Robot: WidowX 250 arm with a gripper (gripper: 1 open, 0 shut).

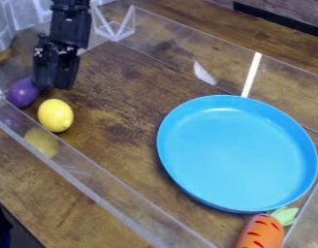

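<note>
My black gripper [55, 70] hangs at the upper left, its tips low beside a purple object [22, 93] near the clear wall. I cannot tell whether it is open or shut. A yellow egg-shaped object [54, 115] rests on the wooden surface just below and to the right of the purple one.
A large blue plate [237, 153] fills the right middle. An orange carrot toy [260, 232] lies at the lower right by the clear wall. The wooden floor between gripper and plate is clear.
</note>
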